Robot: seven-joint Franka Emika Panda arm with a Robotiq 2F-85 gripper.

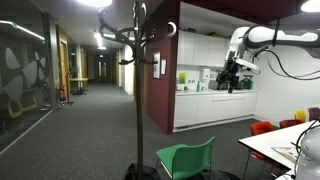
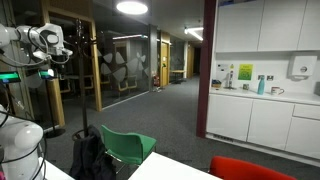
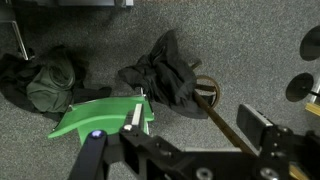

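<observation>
My gripper stands open in the wrist view, with nothing between its fingers. It points down from high up, above the floor. Below it, a green chair [image 3: 100, 114] lies to the left. A dark cloth heap [image 3: 160, 75] rests on the carpet by the round base of the coat stand [image 3: 228, 128]. In exterior view 1 the gripper [image 1: 228, 80] hangs from the arm at the upper right, in front of the white cabinets; its fingers point down there. In exterior view 2 the arm is at the upper left.
A white table [image 1: 268, 142] and red chairs [image 1: 261, 129] are at the right. The tall coat stand [image 1: 139, 95] rises near the green chair [image 1: 187, 158]. White cabinets [image 2: 245, 122] line the back wall. The grey corridor floor [image 1: 85, 130] is clear.
</observation>
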